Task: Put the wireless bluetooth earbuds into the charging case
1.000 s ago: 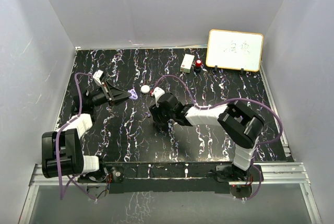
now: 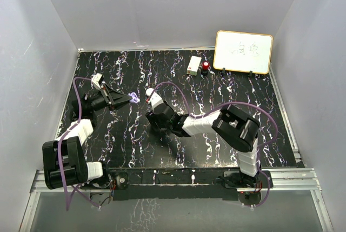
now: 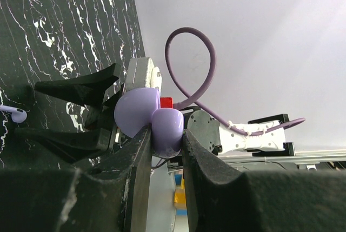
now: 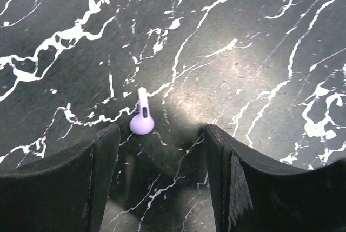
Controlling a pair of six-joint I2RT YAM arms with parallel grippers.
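Observation:
A lavender charging case with its lid up is gripped between the fingertips of my left gripper, above the table at the left. The inside of the case faces away in the left wrist view. One lavender earbud lies loose on the dark table. My right gripper stands open over it, the earbud nearer the left finger and nothing held. The same earbud shows beside the right gripper's fingers in the left wrist view. From above, the right gripper hides the earbud.
A round white object sits just behind the right gripper. Farther back are a white box, a red-capped bottle and a whiteboard. The front middle of the table is free.
My right gripper has moved left, over the loose earbud, which showed to its left a second ago. The left gripper, with the case, has shifted slightly left.

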